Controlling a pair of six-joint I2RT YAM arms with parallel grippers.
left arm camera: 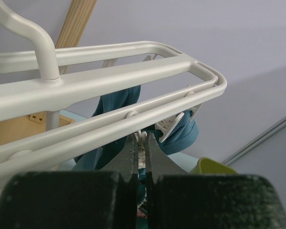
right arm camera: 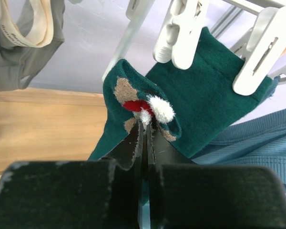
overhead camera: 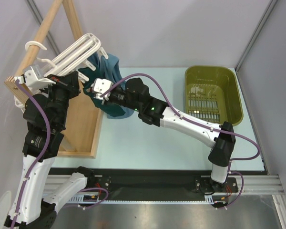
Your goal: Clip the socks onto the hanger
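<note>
The white hanger (overhead camera: 74, 56) juts out from a wooden rack, its small clips hanging underneath. A dark green sock (right arm camera: 200, 100) and a ribbed blue sock (right arm camera: 257, 138) hang under it. Another green sock (right arm camera: 114, 88), with a red, white and tan pattern, is pinched at the tips of my right gripper, just below white clips (right arm camera: 183, 36). From the hanger's near side, my left gripper is shut on the levers of a white clip (left arm camera: 141, 136). Whether that clip's mouth touches the patterned sock is hidden.
An olive-green basket (overhead camera: 193, 76) stands at the right of the table (overhead camera: 148, 143). The wooden rack's pole (overhead camera: 40, 36) rises beside my left arm. Between socks and basket, behind my right arm, the table is clear.
</note>
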